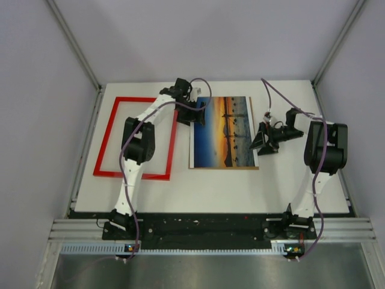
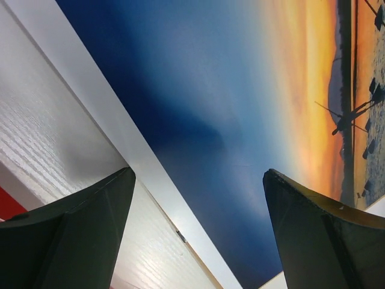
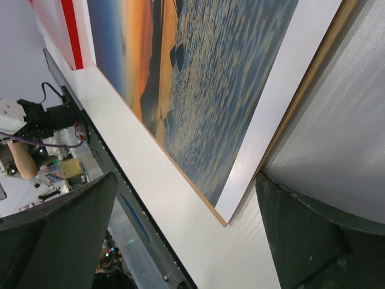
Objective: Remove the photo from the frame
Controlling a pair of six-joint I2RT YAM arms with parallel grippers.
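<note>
A sunset photo [image 1: 219, 141] with white side strips lies on a tan backing board [image 3: 313, 72] in the middle of the table. My left gripper [image 1: 192, 117] is open at the photo's upper-left edge; in the left wrist view its fingertips [image 2: 120, 192] straddle the left white strip and the blue sky. My right gripper [image 1: 264, 138] is open at the right edge, one fingertip [image 3: 271, 198] beside the board's edge near its corner. A red frame [image 1: 171, 156] with a pale centre lies left of the photo, partly under the left arm.
The white table [image 1: 222, 192] is clear in front of the photo and behind it. Both arms reach in from the front corners. The table's front edge borders a dark rail and gap.
</note>
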